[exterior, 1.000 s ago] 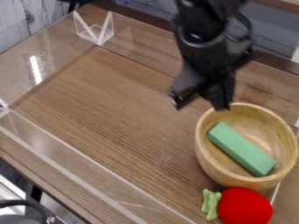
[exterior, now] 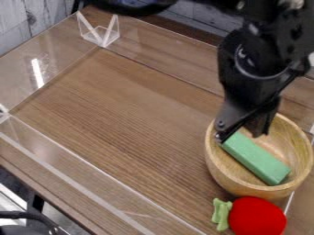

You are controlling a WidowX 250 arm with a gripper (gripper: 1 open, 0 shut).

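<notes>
My black gripper (exterior: 245, 123) hangs at the right, just above the rear part of a round wooden bowl (exterior: 226, 175), its fingertips near or at the bowl's back rim. A green rectangular block (exterior: 255, 159) lies in the bowl. The gripper appears shut, with nothing seen held. A red tomato-like object with a green top (exterior: 255, 218) lies in front of the bowl.
A broad wooden table (exterior: 110, 119) is clear across the middle and left. A clear plastic object (exterior: 101, 29) sits at the back left. Dark cables and hardware show at the bottom left and top.
My gripper has come right and down from the top middle to over the bowl. The bowl, green block and red object look unmoved.
</notes>
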